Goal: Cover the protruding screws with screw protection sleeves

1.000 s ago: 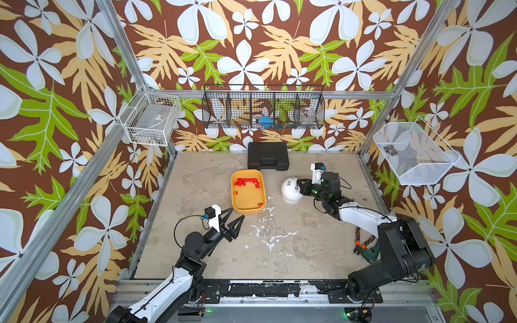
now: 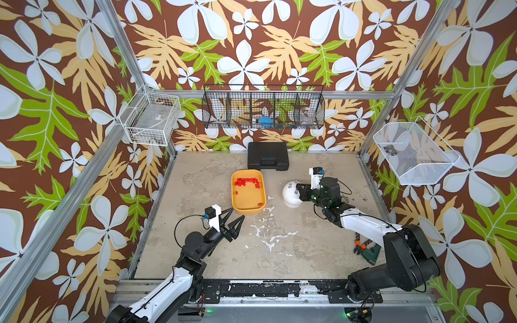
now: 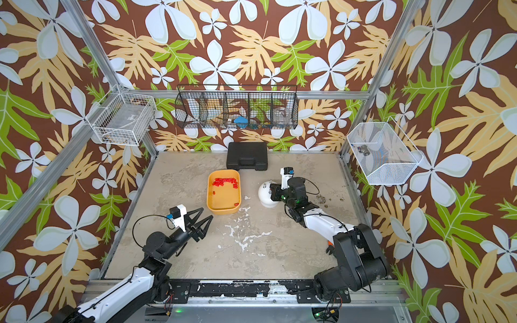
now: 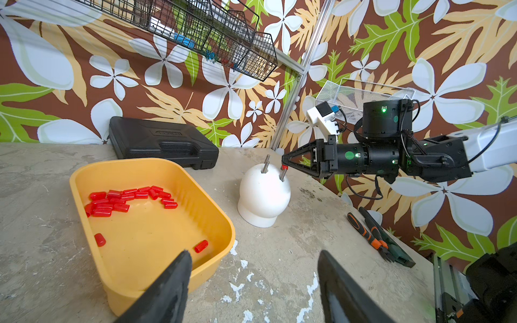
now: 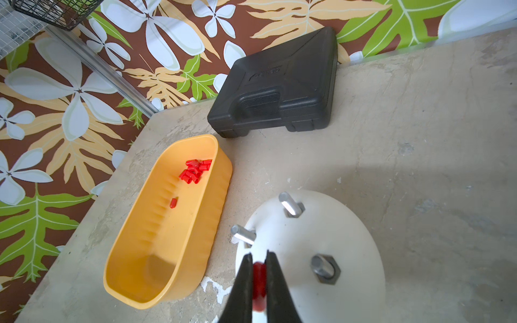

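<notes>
A white domed fixture (image 4: 261,196) stands mid-table with steel screws (image 5: 289,202) protruding from hex nuts. My right gripper is shut on a red sleeve (image 5: 259,285), held at the dome near a screw; whether it sits on that screw cannot be told. An orange tray (image 2: 248,206) left of the dome holds several loose red sleeves (image 4: 141,195). My left gripper (image 2: 238,218) stands open beside the tray's front left corner, nothing between its fingers.
A black case (image 2: 267,156) lies at the back. Tools (image 4: 371,234) lie at the right edge. Wire baskets (image 2: 262,110) hang on the frame above. The front middle of the table is clear.
My right gripper and arm have shifted slightly toward the front and right around the dome. The left arm looks unchanged.
</notes>
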